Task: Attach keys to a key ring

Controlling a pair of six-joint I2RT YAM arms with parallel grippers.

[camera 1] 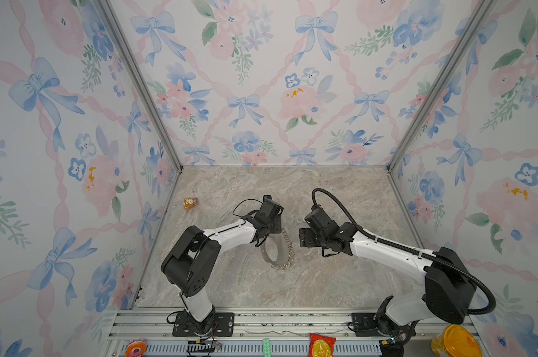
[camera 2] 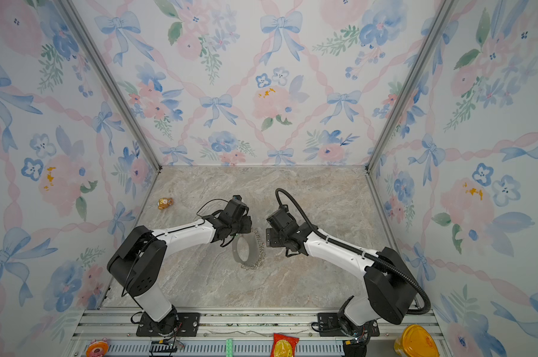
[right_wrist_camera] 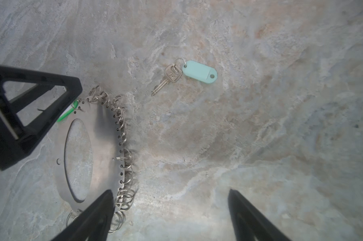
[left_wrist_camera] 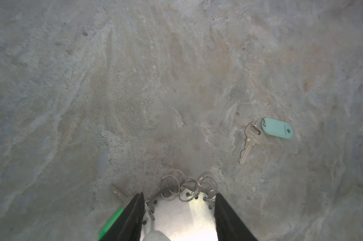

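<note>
A metal plate with an oval hole and many rings along its edge lies mid-table; its top shows low in the left wrist view. A silver key [right_wrist_camera: 165,80] on a small ring with a mint tag [right_wrist_camera: 199,71] lies beyond it. A second key with a green tag [left_wrist_camera: 112,221] is beside the plate, partly hidden. My left gripper hangs over the plate's far end, fingers apart, nothing visibly held. My right gripper is to the plate's right, blurred fingers wide apart, empty.
A small orange-gold figure [camera 1: 190,203] stands at the back left. The table [camera 1: 364,190] is mostly clear at the back and right. Patterned walls enclose three sides.
</note>
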